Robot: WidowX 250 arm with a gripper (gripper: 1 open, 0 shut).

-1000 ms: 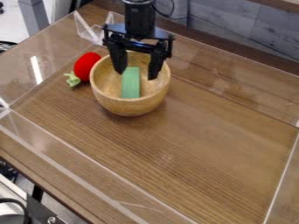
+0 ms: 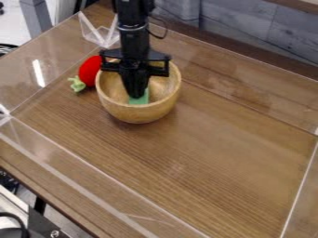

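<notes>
A round tan wooden bowl [image 2: 156,106] sits on the table, holding a green object [image 2: 138,99]. My black gripper [image 2: 134,87] reaches down from above into the bowl, over the green object and partly covering it. Its fingers look narrower than a wide spread, but whether they grip the object cannot be told.
A red item with a green top [image 2: 89,70] lies left of the bowl, near a clear crumpled plastic piece at the back. The wooden table [image 2: 211,158] is clear to the right and front. A grey panel wall [image 2: 224,28] runs along the back.
My gripper has descended into the bowl onto the green object, and its fingers have come closer together from their wide spread. The bowl has barely moved.
</notes>
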